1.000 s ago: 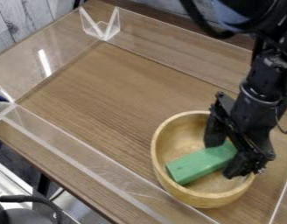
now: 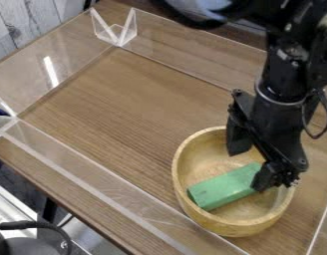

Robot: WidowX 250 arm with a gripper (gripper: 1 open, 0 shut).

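Observation:
A black robot gripper [image 2: 259,149] hangs over a tan round bowl [image 2: 201,207], its fingers open at the bowl's back and right part. A green block [image 2: 222,185] lies tilted on the bowl's floor, just below and left of the fingers, with nothing clearly held between them.
The wooden table [image 2: 100,120] has much free room left and behind. A clear plastic piece [image 2: 116,30] stands at the back left. Black cables [image 2: 23,239] lie at the bottom left corner.
The gripper has risen slightly and shifted within the bowl's back right area. The green block stays in the bowl.

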